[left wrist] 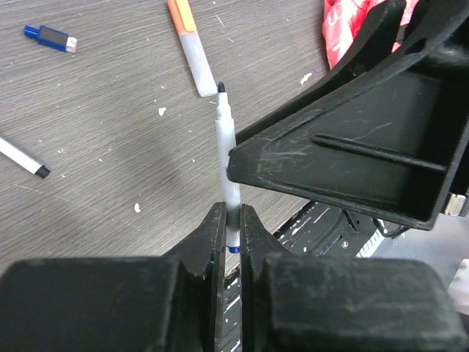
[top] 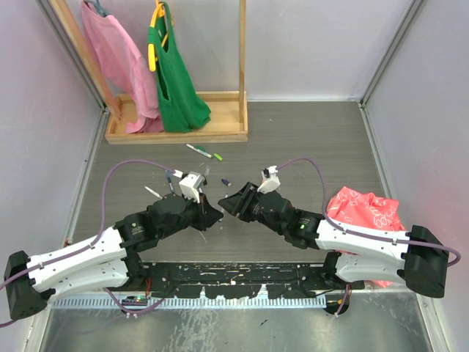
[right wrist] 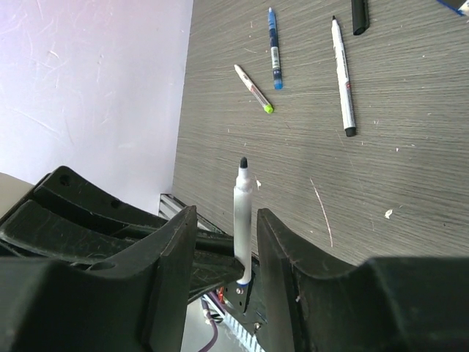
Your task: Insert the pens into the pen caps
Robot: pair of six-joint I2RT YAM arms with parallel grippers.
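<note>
My left gripper is shut on a white pen (left wrist: pixel 225 154), held upright with its dark tip up. Around that pen, in the right wrist view (right wrist: pixel 242 213), stand the fingertips of my right gripper, part open. Loose on the table lie a blue cap (left wrist: pixel 50 38), a white pen with black end (right wrist: pixel 342 77), a blue pen (right wrist: pixel 275 50), a green-ended pen (right wrist: pixel 253 89) and a black cap (right wrist: pixel 360 15). An orange-and-white item (left wrist: pixel 190 48) also lies there.
A wooden rack (top: pixel 117 136) with hanging garments stands at the back. A red cloth (top: pixel 363 209) lies at the right. The back right of the table is clear.
</note>
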